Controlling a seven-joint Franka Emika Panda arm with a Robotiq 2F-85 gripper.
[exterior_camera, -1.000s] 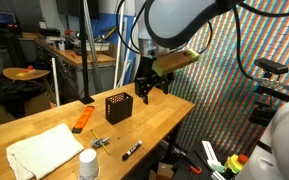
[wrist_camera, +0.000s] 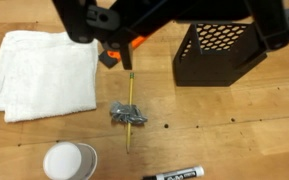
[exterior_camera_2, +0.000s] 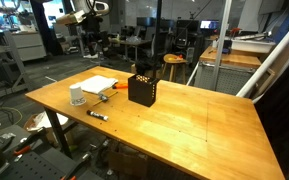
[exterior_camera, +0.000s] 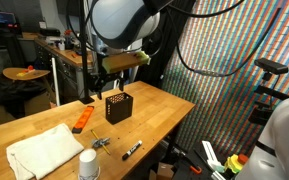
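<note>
My gripper is open above the table, with nothing between its fingers. Beyond it in the wrist view is a black box with a perforated wall [wrist_camera: 219, 70], partly cut off. A folded white cloth [wrist_camera: 49, 75] lies to the left. Near the cloth's right edge, an orange-and-black tool [wrist_camera: 136, 42] is partly covered by a finger. A thin yellow stick [wrist_camera: 132, 90] has a small heap of grey metal pieces [wrist_camera: 127, 113] across it. Below these are a white cup [wrist_camera: 62, 160] and a black-and-white marker [wrist_camera: 179, 173].
The wooden table [exterior_camera_2: 204, 130] has a broad clear area to the right of the box in exterior view 2. A stool [exterior_camera_2: 172, 60] stands behind the table. Black cables hang along the arm in exterior view 1.
In exterior view 1 my gripper has moved left across the table, from right of the black box to above and left of it. The tabletop objects have stayed in place.
</note>
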